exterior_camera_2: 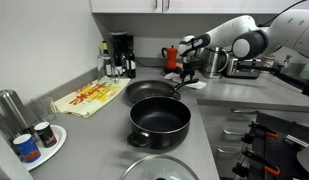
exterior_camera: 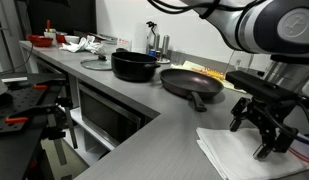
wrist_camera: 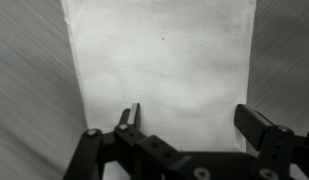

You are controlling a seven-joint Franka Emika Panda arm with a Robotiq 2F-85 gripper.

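Note:
A folded white cloth (exterior_camera: 234,153) lies flat on the grey counter at the right in exterior view 1. It fills the middle of the wrist view, where the cloth (wrist_camera: 164,70) has counter showing on both sides. Over it my gripper (exterior_camera: 248,138) points down, its fingertips close to the fabric; whether they touch it I cannot tell. In the wrist view the gripper is open, its two dark fingers wide apart with only flat cloth below. From exterior view 2 the gripper (exterior_camera_2: 185,76) is small and far off, above the cloth (exterior_camera_2: 195,85).
A black frying pan (exterior_camera: 190,83) sits behind the cloth, its handle towards it. Farther along stand a black pot (exterior_camera: 135,67) and a glass lid (exterior_camera: 97,65). A yellow patterned towel (exterior_camera_2: 97,96) lies by the wall. Counter left of the cloth is bare.

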